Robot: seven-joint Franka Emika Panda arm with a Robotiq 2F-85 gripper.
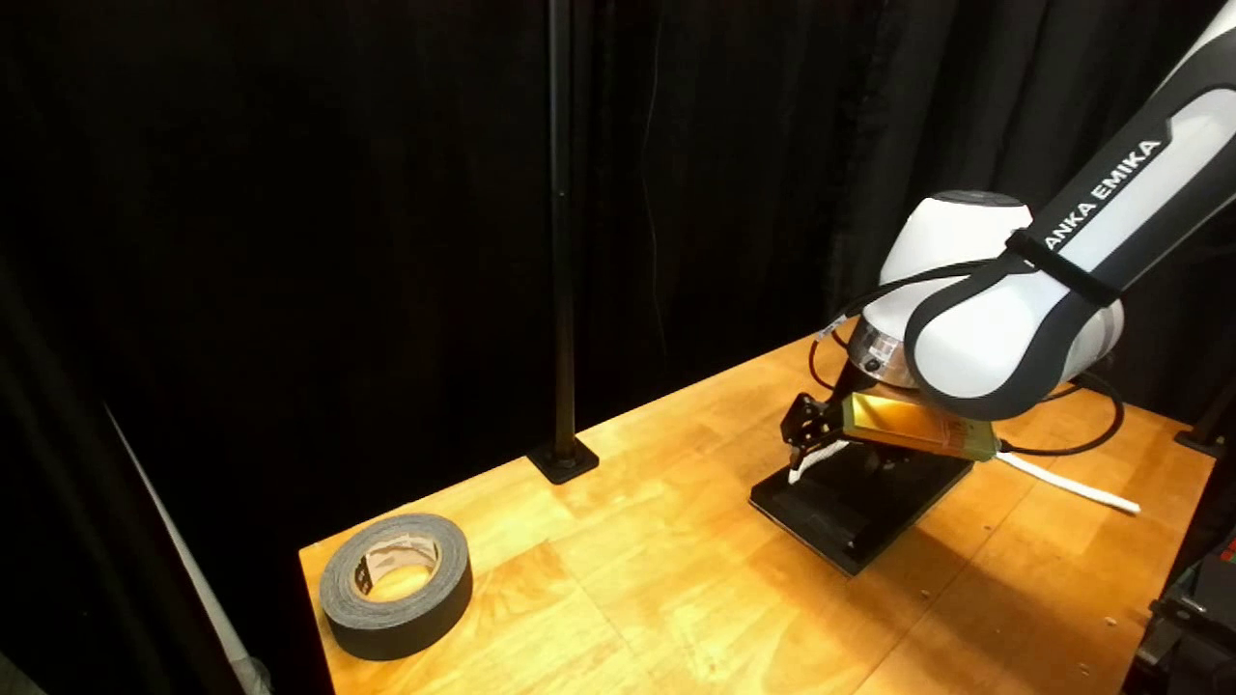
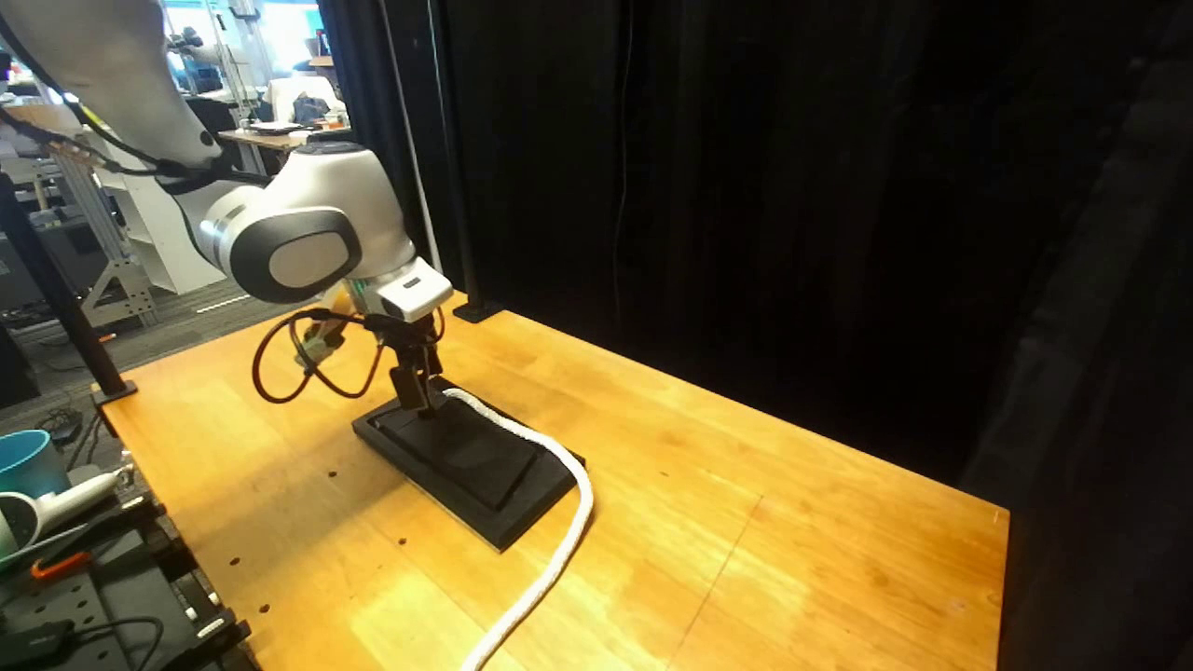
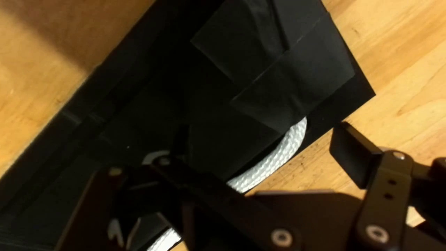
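A white braided rope [image 2: 566, 543] curves across the tabletop and up onto a flat black board [image 2: 436, 492]. In the wrist view, the rope's end [image 3: 271, 164] goes under black tape [image 3: 294, 79] near one corner of the board. My gripper is open, low over that edge; one of its fingers [image 3: 353, 154] is on the bare-wood side and the other is over the board. Between them, seen from above, runs the rope, but whether either finger touches it I cannot tell. My gripper's own body hides part of the rope.
A roll of dark tape [image 1: 400, 625] lies at the far left corner of the wooden table [image 1: 649, 579]. A black post [image 1: 563, 347] stands at the table's back edge, before dark curtains. Much of the tabletop between roll and board is clear.
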